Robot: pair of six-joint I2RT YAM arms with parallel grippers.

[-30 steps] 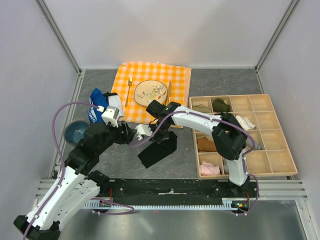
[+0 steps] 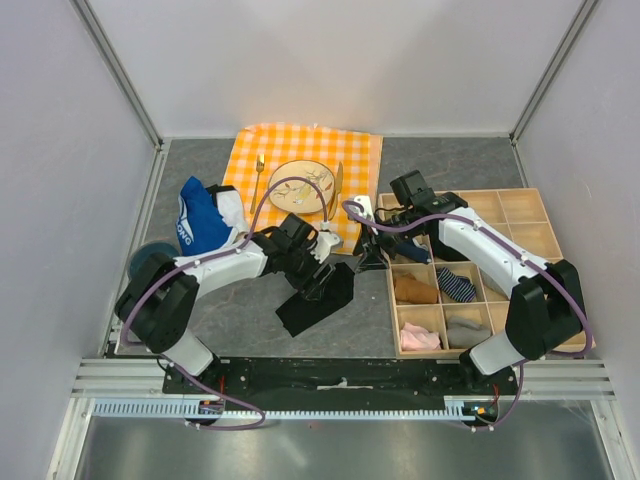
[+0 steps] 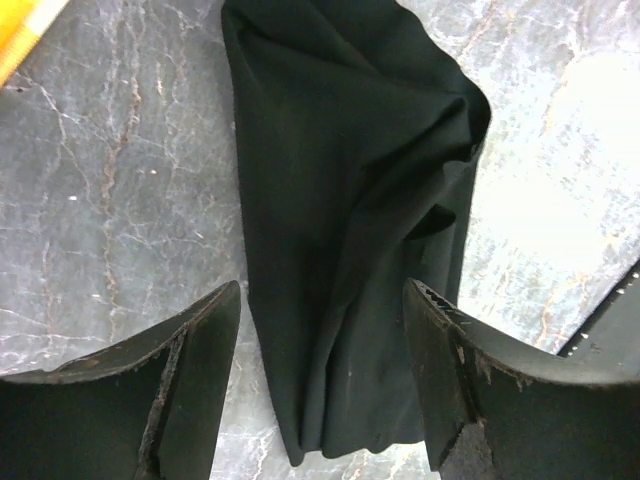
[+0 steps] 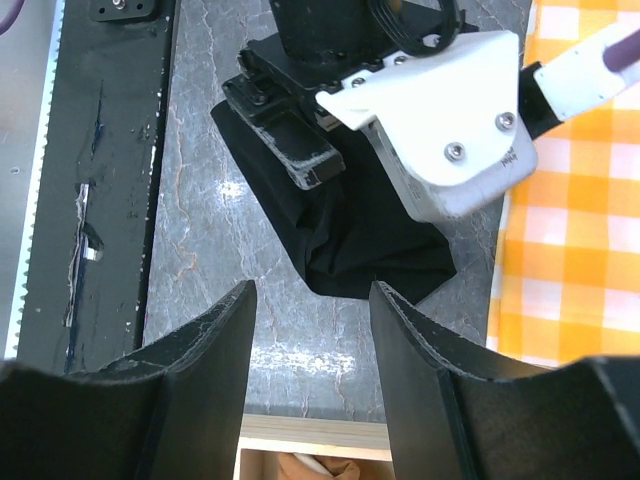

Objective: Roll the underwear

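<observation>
A black piece of underwear (image 2: 327, 310) lies on the grey surface at front centre, spread as a long shape with folds and a ridge along it (image 3: 330, 160). My left gripper hangs over it, open, the cloth visible between its fingers. My right gripper (image 2: 372, 250) is at the left edge of the compartment box, behind and right of the cloth; in the right wrist view it is open (image 4: 313, 295), with nothing held, facing the left gripper and cloth.
A wooden compartment box (image 2: 540, 280) with folded clothes stands on the right. An orange checked cloth (image 2: 250, 145) with plate, fork and knife lies at the back; a blue bag (image 2: 200, 220) and teal bowl (image 2: 142, 255) sit at the left.
My left gripper has moved right, over the black cloth. My right gripper has drawn back from the cloth toward the box's edge. The cloth looks unmoved.
</observation>
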